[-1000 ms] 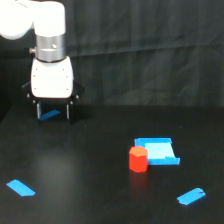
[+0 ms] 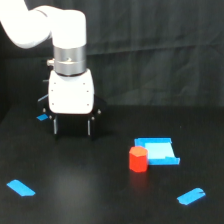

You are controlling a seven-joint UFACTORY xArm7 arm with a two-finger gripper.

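Observation:
My gripper (image 2: pixel 73 132) is at the left, pointing down, with its two dark fingers spread apart and only dark background showing between them. To its right and nearer the camera, a red block (image 2: pixel 138 160) stands on the black table. Close beside the block is a small tray with a blue rim (image 2: pixel 153 139) and a pale inside; the block overlaps the tray's left front part in this view. Whether block and tray touch, I cannot tell.
Flat blue strips lie on the table: one at the front left (image 2: pixel 20 188), one at the front right (image 2: pixel 191 196), and a small blue patch (image 2: pixel 43 117) shows behind the gripper. The table's middle looks clear.
My gripper has moved to the right and lower in the view, its fingers still apart. The red block and the tray stay where they were.

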